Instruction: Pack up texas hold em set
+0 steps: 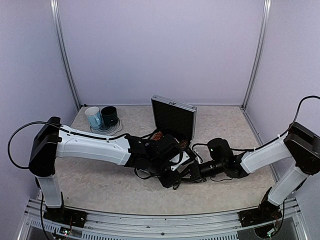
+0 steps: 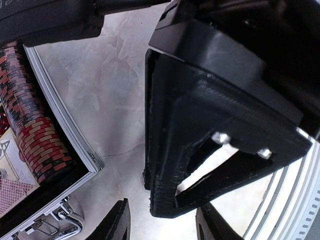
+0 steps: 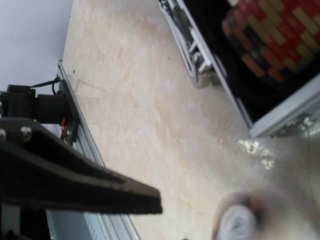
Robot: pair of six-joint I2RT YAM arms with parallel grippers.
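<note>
An open silver case (image 1: 173,118) stands at mid-table, its lid up; the arms partly cover its inside. Along its edge in the left wrist view lies a row of red-and-black chips (image 2: 32,115), with playing cards (image 2: 10,167) beside it. My left gripper is part open outside the case; I see nothing held between its tips. In front of that gap stands a black finger (image 2: 172,125) of my right gripper. The right wrist view shows one finger (image 3: 145,197) of my left gripper. Low in that view is a blurred round chip (image 3: 237,225) with a white centre.
Behind the left arm stand a light-blue mug (image 1: 93,117) and a dark mug (image 1: 109,116), near a clear dish (image 1: 106,130). The two grippers crowd together just in front of the case. The table's front strip (image 1: 150,202) is bare.
</note>
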